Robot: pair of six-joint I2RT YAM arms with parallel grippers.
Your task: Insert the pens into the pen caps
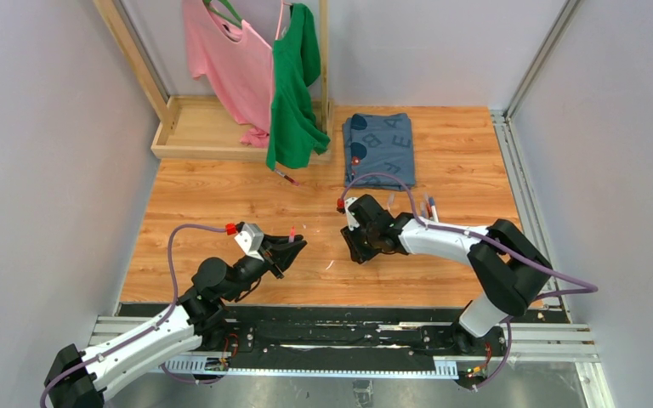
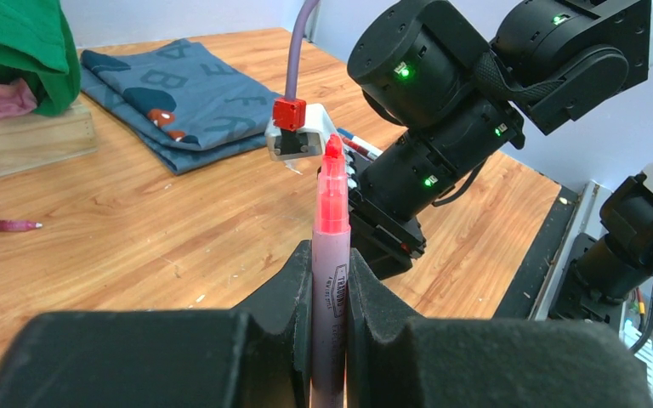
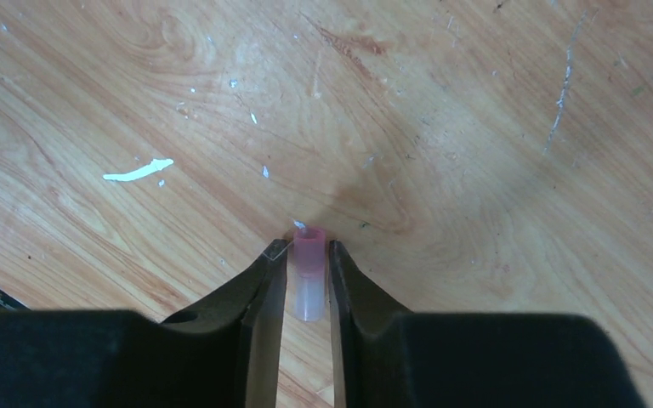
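Observation:
My left gripper is shut on a pink pen (image 2: pixel 330 323), held upright with its red end up. In the right wrist view a small translucent pink cap (image 3: pixel 310 255) lies on the table between the fingertips of my right gripper, which are part open and close around it. From above, the right gripper is low over the table, to the right of the left one.
Several pens (image 1: pixel 432 206) lie right of the right gripper, and another pen (image 1: pixel 286 176) by the wooden rack (image 1: pixel 170 149) with hanging shirts. A folded blue cloth (image 1: pixel 383 144) is at the back. The table's left part is clear.

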